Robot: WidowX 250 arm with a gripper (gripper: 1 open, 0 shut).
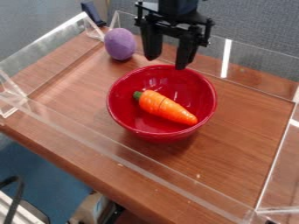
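An orange toy carrot [166, 108] with a green top lies inside a red bowl [197, 122] in the middle of the wooden table. Above the back of the bowl hangs my black gripper [169, 52], its two fingers spread apart with nothing seen between them. A purple egg-shaped object [121, 44] rests at the back left, to the left of my gripper.
Clear plastic walls border the wooden table [70, 131]. Bare surface shows left and right of the bowl. Cables and some hardware are beyond the front left edge.
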